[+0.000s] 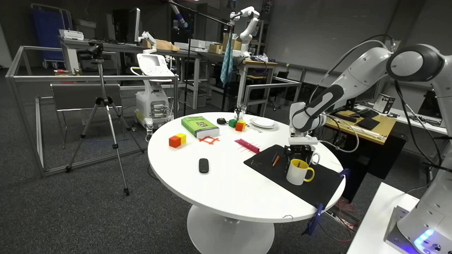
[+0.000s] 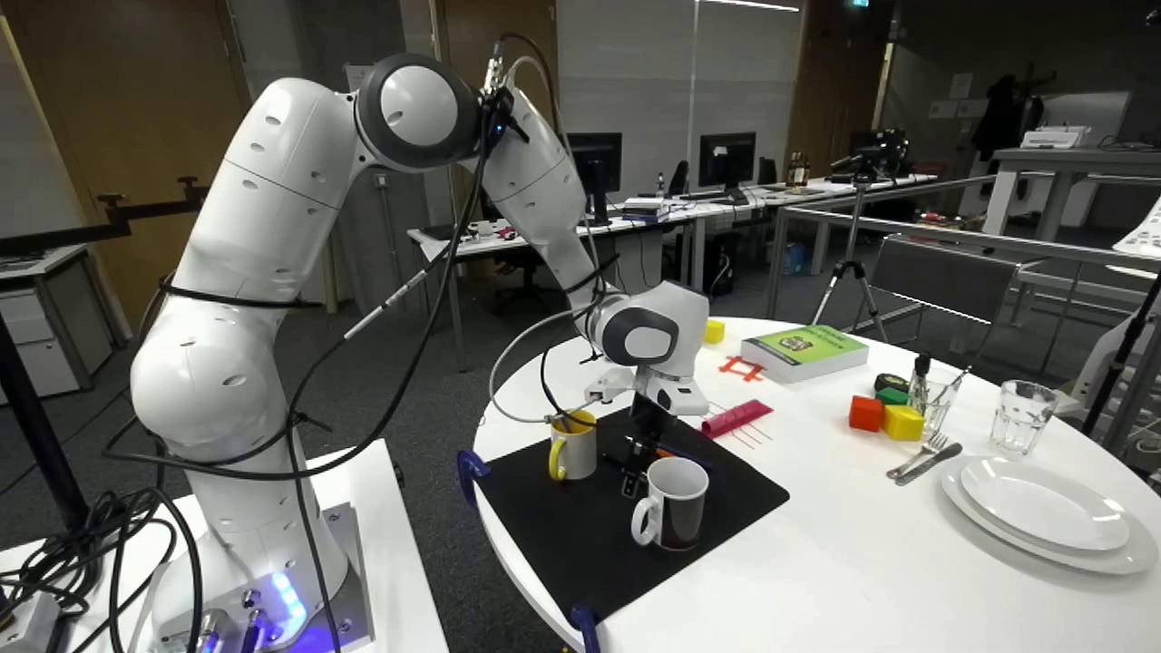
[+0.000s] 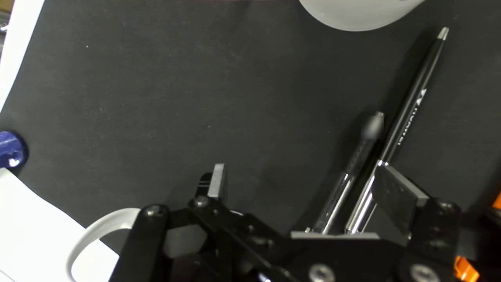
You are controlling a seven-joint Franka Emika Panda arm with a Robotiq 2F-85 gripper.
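On the black mat (image 2: 544, 533), two dark pens lie side by side in the wrist view: a slim black pen (image 3: 411, 110) with a silver tip and a shorter pen (image 3: 357, 157) with a clear barrel. My gripper stands open low over the mat; both pens run in toward its right finger (image 3: 399, 192), and no grip on either shows. A white mug with yellow inside and handle (image 1: 297, 173) stands upright on one side of the gripper. On the other side is a white-and-grey mug (image 2: 679, 511). Orange pieces (image 3: 465, 268) show at the wrist view's right edge.
Blue clamps (image 1: 313, 220) hold the mat at the table's edge. Farther off are a magenta strip (image 2: 736, 418), a green book (image 2: 805, 350), coloured cubes (image 2: 867, 414), glasses (image 2: 1023, 417) and white plates (image 2: 1045, 506). The table's near middle is mostly clear.
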